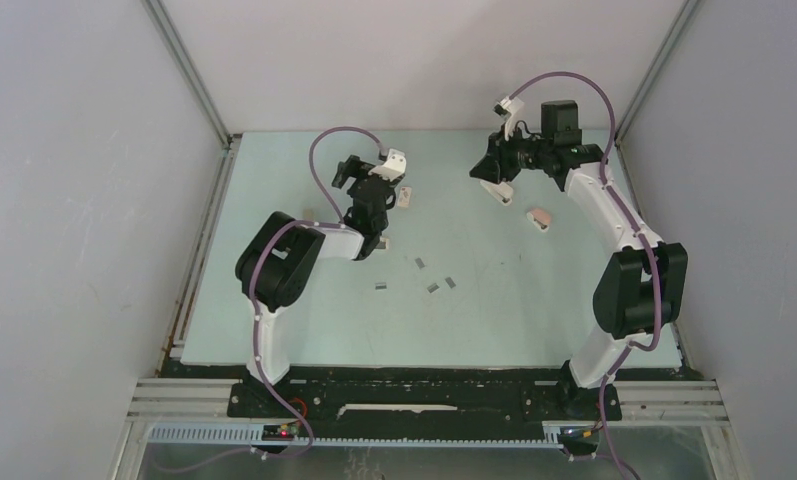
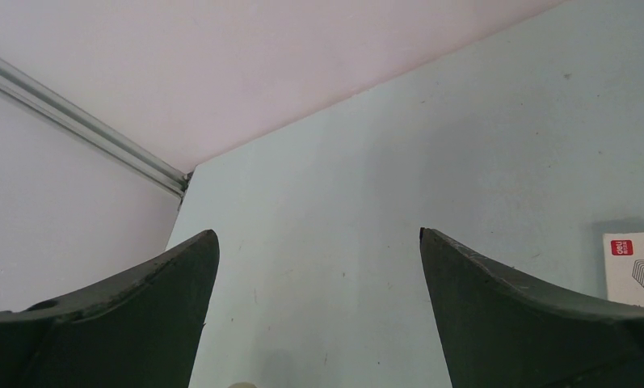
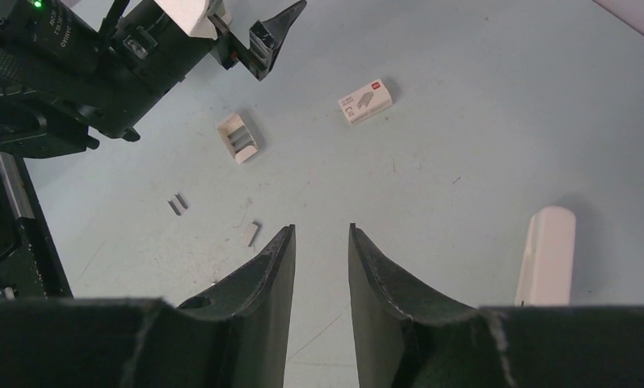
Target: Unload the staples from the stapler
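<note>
A pale stapler (image 1: 502, 194) lies at the back right, partly under the right arm; in the right wrist view its rounded body (image 3: 549, 250) is at the lower right. My right gripper (image 1: 487, 171) hovers over it, fingertips a short gap apart with nothing seen between them. My left gripper (image 1: 364, 171) stands open above the back middle, nothing between its fingers. A staple box with a red label is at its right; in the right wrist view that box (image 3: 365, 102) lies beside an open tray (image 3: 237, 139).
Several small grey staple strips (image 1: 433, 288) lie loose in the middle of the table. A pinkish object (image 1: 538, 219) sits right of the stapler. The front middle of the table (image 1: 474, 330) is clear; walls bound the back and sides.
</note>
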